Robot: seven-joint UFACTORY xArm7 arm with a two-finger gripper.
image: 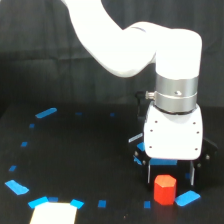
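Note:
A red hexagonal block (165,189) lies on the dark table at the lower right. My gripper (170,178) is right over it, pointing down. Its dark fingers (149,171) look spread apart, one toward each side of the block. The block seems to rest on the table; whether any finger touches it cannot be made out.
Blue tape strips mark the table, among them one at the left (16,187) and one right of the block (187,198). A pale object (54,213) sits at the bottom left edge. The table's left and middle are largely clear.

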